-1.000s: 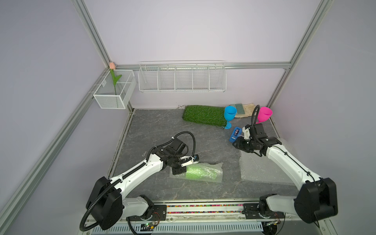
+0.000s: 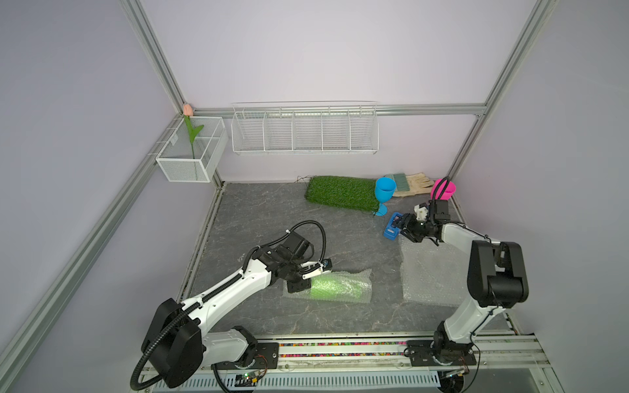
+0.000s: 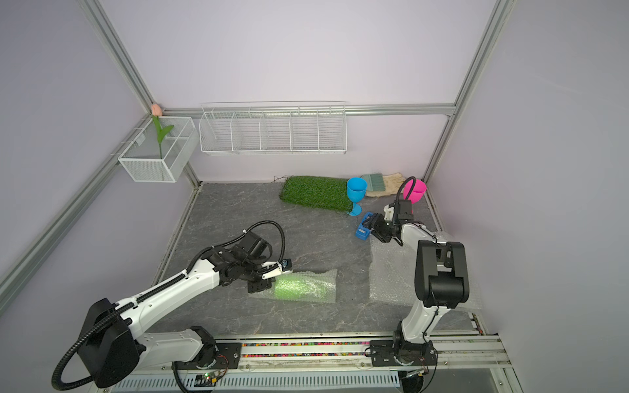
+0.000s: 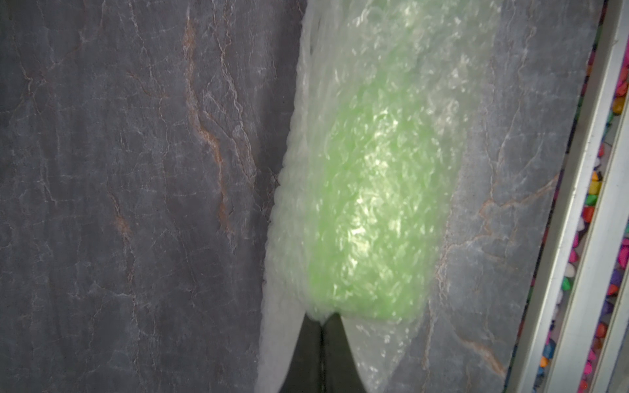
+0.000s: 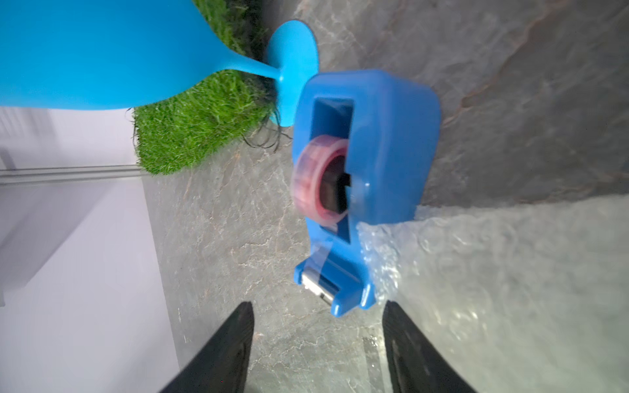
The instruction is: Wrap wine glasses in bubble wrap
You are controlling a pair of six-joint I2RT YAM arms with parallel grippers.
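Note:
A green glass rolled in bubble wrap (image 4: 373, 203) lies along the near middle of the table. My left gripper is shut at its end, pressed against the wrap. My right gripper is open over a blue tape dispenser (image 5: 399, 144) with a pink roll (image 5: 308, 177). Beside the dispenser a flat bubble wrap sheet (image 5: 498, 288) covers the right of the table. A blue wine glass (image 2: 385, 190) stands behind the dispenser, and a pink one (image 2: 447, 191) stands at the back right, partly hidden by the right arm.
An artificial grass mat (image 2: 337, 191) and gloves (image 2: 412, 184) lie along the back. A wire rack (image 2: 304, 131) and a mesh basket with a tulip (image 2: 186, 170) hang on the walls. The back left and centre of the table are otherwise clear.
My right gripper has moved back to above the tape dispenser, with its arm raised and drawn in. The left arm and wrapped glass have barely moved.

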